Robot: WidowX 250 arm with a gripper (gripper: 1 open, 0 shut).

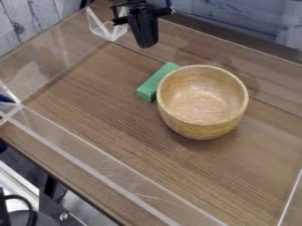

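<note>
My gripper point(147, 42) hangs high at the top centre of the view, its dark fingers pointing down and shut, with nothing visible between them. Below it, a green block point(157, 81) lies on the wooden table, tilted diagonally, close against the left side of a wide wooden bowl point(203, 125). The bowl's inside is empty.
The wooden table top point(101, 132) is otherwise clear to the left and in front of the bowl. A clear plastic strip runs along the left and lower-left. Dark objects sit at the lower-left corner, outside the main surface.
</note>
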